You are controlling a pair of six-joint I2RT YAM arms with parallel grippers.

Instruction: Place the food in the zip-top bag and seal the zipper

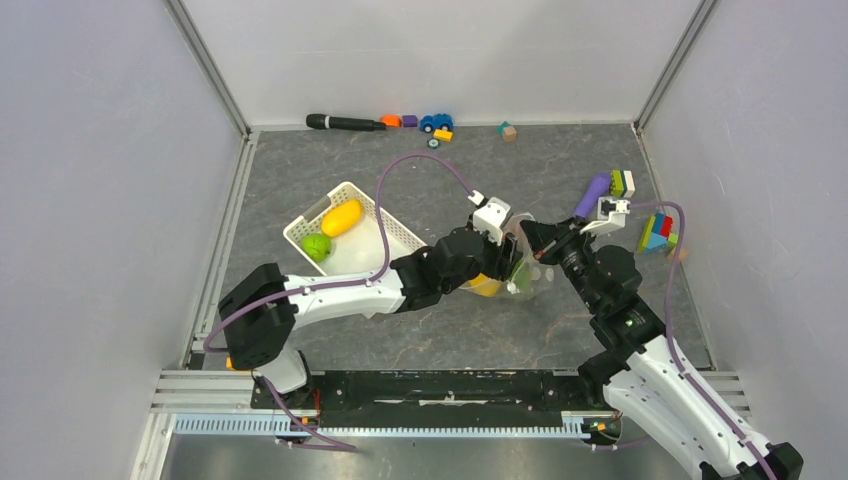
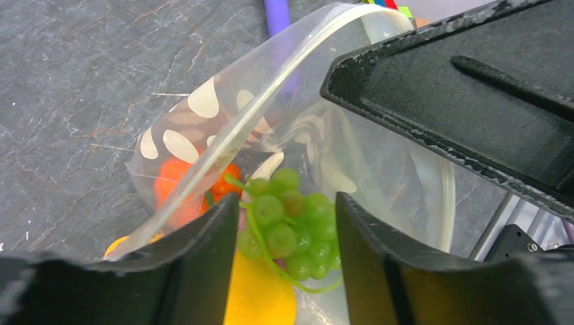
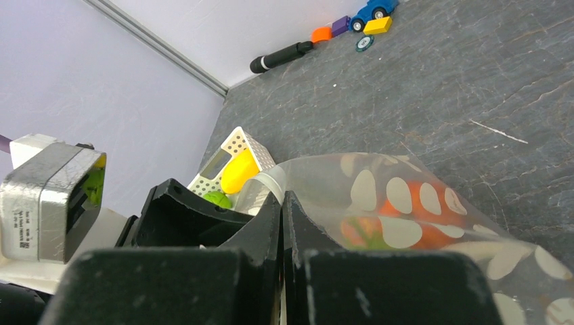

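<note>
The clear zip top bag point(image 2: 230, 101) lies with its mouth spread, and my right gripper is shut on its rim. Inside the bag rest green grapes, a yellow fruit and an orange-red vegetable, which also shows through the bag wall in the right wrist view. My left gripper is at the bag's mouth, its fingers point(image 2: 210, 257) parted on either side of the grapes, which sit beyond the tips. From above, the left gripper's body hides part of the mouth.
A white basket point(image 1: 300, 225) on the left holds a yellow mango-like fruit point(image 1: 342, 217) and a green round one point(image 1: 316, 247). A purple object point(image 1: 592, 194) and colored blocks point(image 1: 657, 232) lie to the right. A microphone point(image 1: 345, 122) and toys line the back; the middle rear holds a blue toy car, a yellow block and a wheel.
</note>
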